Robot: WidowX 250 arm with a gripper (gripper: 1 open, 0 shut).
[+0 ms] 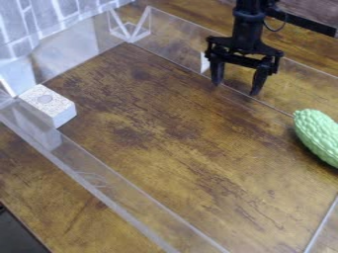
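Observation:
The black gripper (242,67) is at the upper right of the view, near the back clear wall of the enclosure, with its fingers spread apart and nothing visible between them. A green bumpy vegetable-like object (317,135) lies at the right edge, partly out of view. A white speckled block (46,107) sits at the left, by the left clear wall.
Clear low walls surround a brown wooden surface (158,158), whose middle is free. A pale curtain or cloth (40,25) is beyond the wall at the upper left.

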